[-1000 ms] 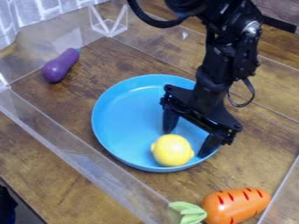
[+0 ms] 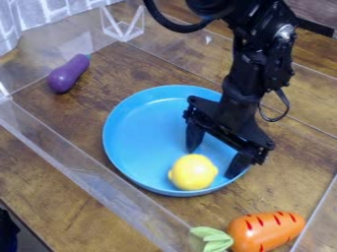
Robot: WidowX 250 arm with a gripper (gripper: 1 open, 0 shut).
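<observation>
A yellow lemon [image 2: 192,172] rests toward the front of a round blue plate [image 2: 132,134]. The black gripper [image 2: 219,146] is lowered over the right part of the plate, just behind and right of the lemon, its fingers open with nothing seen held between them.
A purple eggplant [image 2: 67,75] lies at the upper left and a toy carrot [image 2: 263,230] at the bottom right. Clear plastic walls run along the front and left. Bare wooden table shows behind and right of the plate.
The lemon has shifted very slightly left on the plate. The arm is almost still.
</observation>
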